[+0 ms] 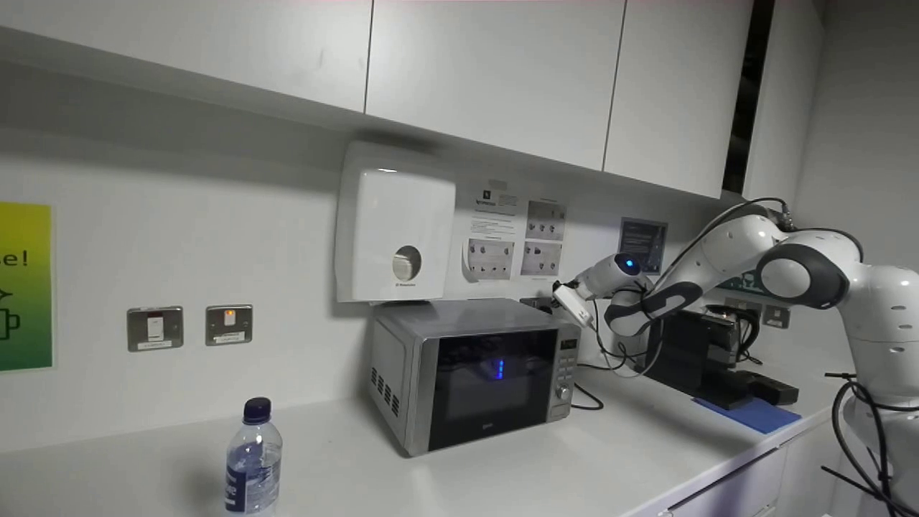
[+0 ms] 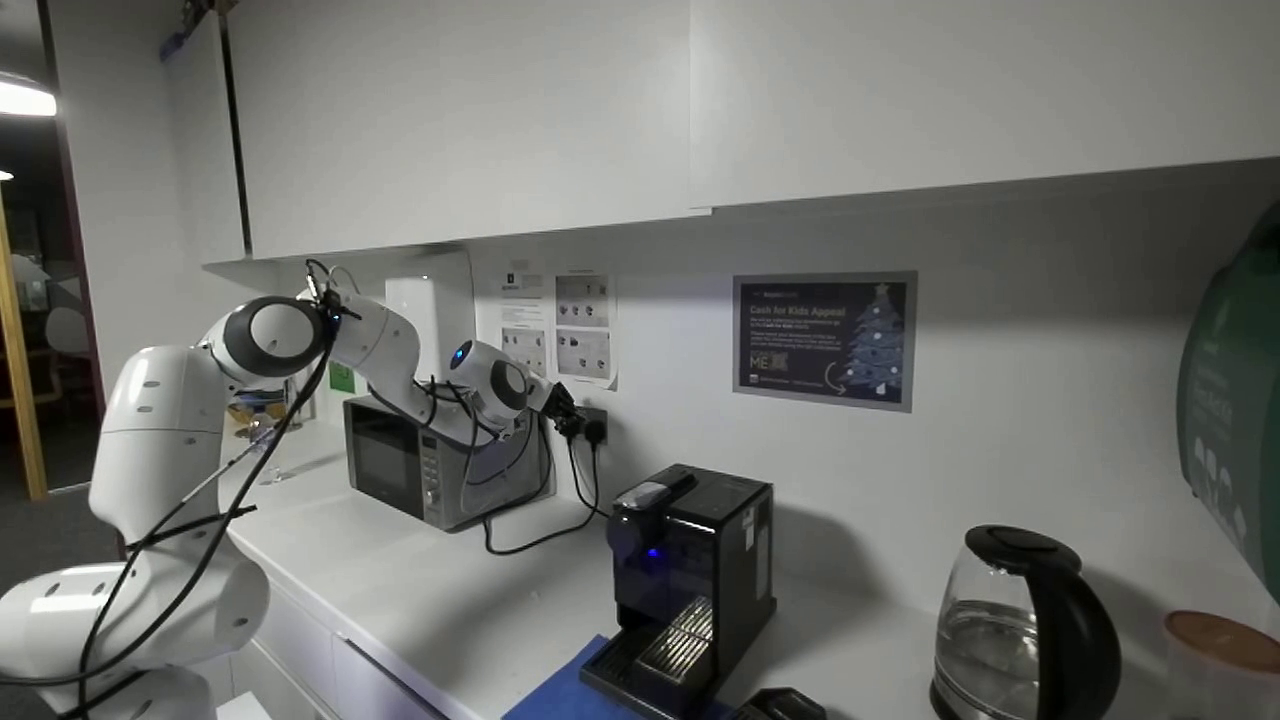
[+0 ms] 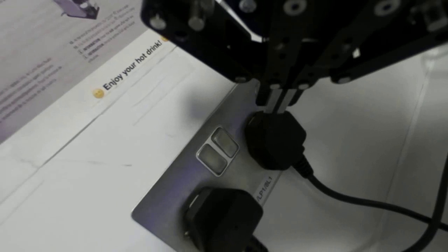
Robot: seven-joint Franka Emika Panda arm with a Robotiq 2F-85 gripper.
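In the wrist view my gripper is shut, its two narrow fingertips side by side with nothing showing between them. Just beyond the tips, overlapping them in the picture, is a black plug (image 3: 277, 140) in a metal wall socket plate (image 3: 168, 184); whether they touch I cannot tell. Two rocker switches (image 3: 218, 150) sit on the plate to the left of that plug. A second black plug (image 3: 224, 218) fills the plate's lower socket. From exterior view 2, the gripper (image 2: 573, 416) reaches the wall right by the socket plate, just to the right of the microwave (image 2: 450, 468).
Black cables (image 2: 528, 551) hang from the plugs to the counter. A coffee machine (image 2: 696, 576) stands on a blue mat (image 2: 558, 682), with a glass kettle (image 2: 990, 630) farther right. Upper cabinets (image 1: 491, 69) overhang the arm. A water bottle (image 1: 254, 461) stands at the counter's left.
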